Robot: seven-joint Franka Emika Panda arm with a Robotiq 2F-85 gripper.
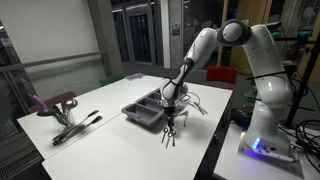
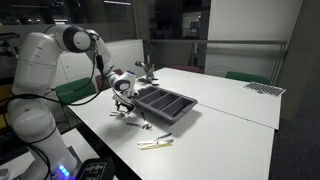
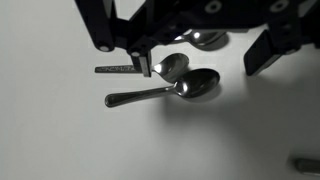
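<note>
Two metal spoons lie side by side on the white table in the wrist view: a plain spoon [image 3: 195, 84] and one with a patterned handle [image 3: 120, 69]. Part of a third spoon [image 3: 208, 39] shows behind the gripper's body. My gripper is open just over them, its fingers apart, with the spoon bowls showing in the gap between. From the first exterior view, the gripper [image 1: 171, 124] points down close above the spoons, in front of a grey divided tray [image 1: 140, 113]. Whether a finger touches a spoon, I cannot tell.
The grey tray [image 2: 181, 114] stands beside the gripper, its visible compartments empty. Several utensils [image 2: 156, 144] lie in front of it. A holder with utensils [image 1: 64, 120] is on the table's left. The table's front left part is clear.
</note>
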